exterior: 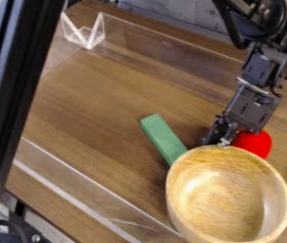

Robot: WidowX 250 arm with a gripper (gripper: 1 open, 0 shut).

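My gripper (220, 135) is low behind the wooden bowl (227, 201), at its back rim, its fingers partly hidden, so their opening is unclear. A red round object (254, 140) sits right beside it, partly behind the gripper and bowl. A green block (162, 137) lies to the left of the gripper, its lower end close to the bowl.
The wooden floor (89, 123) of a clear-walled tray is free on the left. A clear plastic piece (83, 33) stands at the back left. A dark frame post (7, 85) runs along the left edge of the view.
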